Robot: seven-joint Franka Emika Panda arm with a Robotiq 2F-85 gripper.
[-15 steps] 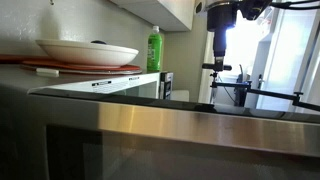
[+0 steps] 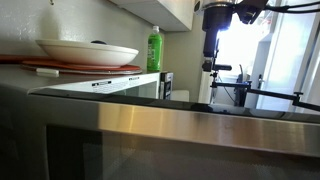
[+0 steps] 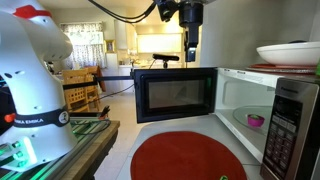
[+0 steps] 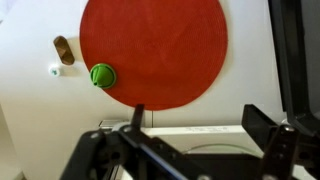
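My gripper is open and empty, its dark fingers wide apart in the wrist view. In exterior view 2 it hangs high, near the top of the open microwave door. A red round mat lies on the white counter, well below the fingers. On the mat's edge sits a small green object. Beside the mat are a brown piece and a tiny white piece. Inside the open microwave rests a small pink and green bowl.
On top of the microwave stand a white bowl on reddish mats and a green bottle. The swung-out door is an obstacle beside the mat. Much of the mat's surface is bare.
In exterior view 1 my gripper has shifted slightly to the left. The other things there look unchanged.
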